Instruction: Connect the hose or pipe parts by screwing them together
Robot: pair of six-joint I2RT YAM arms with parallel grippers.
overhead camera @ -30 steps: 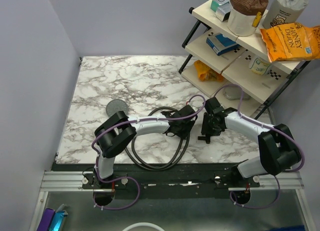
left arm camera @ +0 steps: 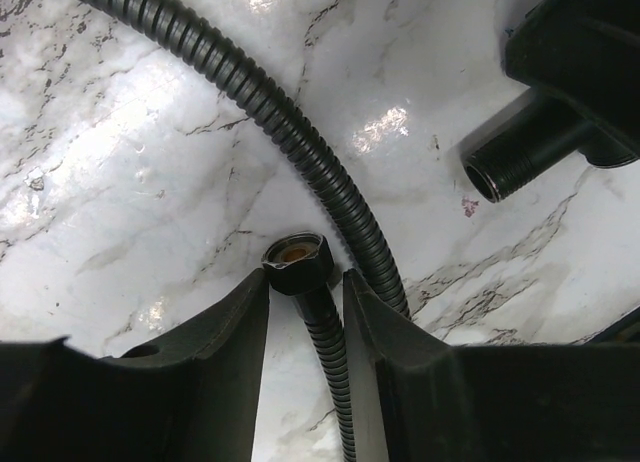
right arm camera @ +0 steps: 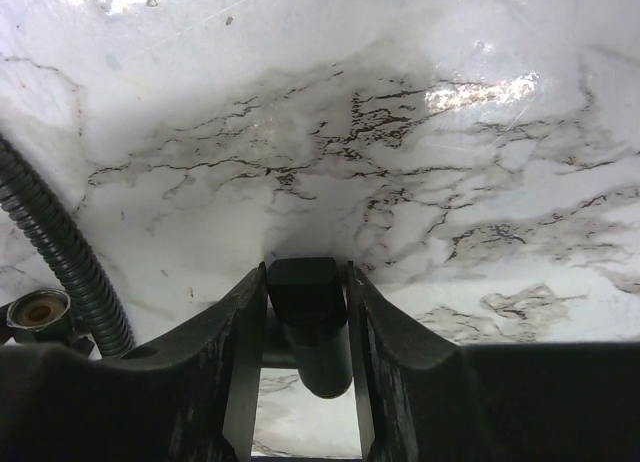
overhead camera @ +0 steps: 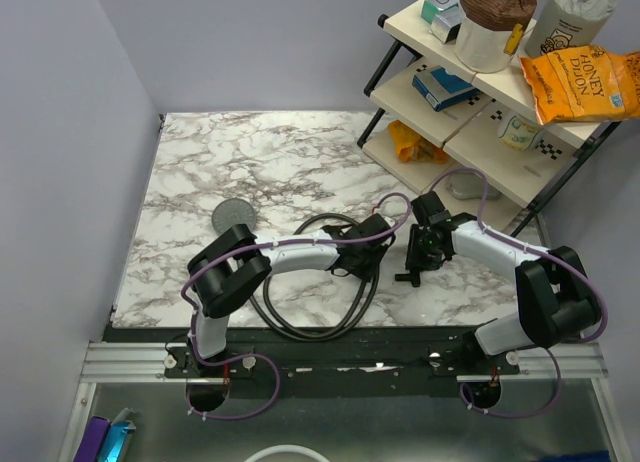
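Observation:
The black hose (overhead camera: 330, 329) lies coiled on the marble counter. In the left wrist view its hex end fitting (left arm camera: 298, 267) sits between the fingertips of my part-open left gripper, hose running down from it. A black threaded tee fitting (left arm camera: 520, 152) lies to the upper right. In the right wrist view my right gripper has its fingers around the top of that fitting (right arm camera: 308, 302); whether it grips firmly is unclear. The hose end (right arm camera: 38, 317) appears at lower left there.
A shelf rack (overhead camera: 420, 162) with bags and boxes stands at the back right. A grey round disc (overhead camera: 234, 212) lies left of the coil. The counter's back left is clear. The front edge is close below both arms.
My left arm has shifted slightly right and downward in the top view. The right arm has barely moved.

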